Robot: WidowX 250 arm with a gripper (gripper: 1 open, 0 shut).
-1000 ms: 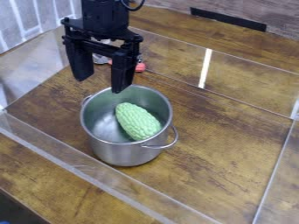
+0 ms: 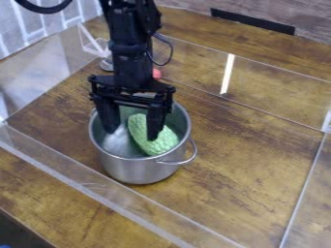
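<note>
A steel pot (image 2: 130, 167) with a side handle stands on the wooden table, a pale green corn-like object (image 2: 153, 138) lying inside it. My black gripper (image 2: 132, 124) reaches down into the pot, open, with one finger at the left and the other beside the green object, partly over it. Whether the fingers touch it I cannot tell.
A small red item (image 2: 157, 74) lies behind the arm. The wooden table (image 2: 253, 145) is clear on the right. Transparent panels edge the left and front.
My gripper has come down and forward from above and behind the pot to inside it, over the green object. The pot looks unmoved.
</note>
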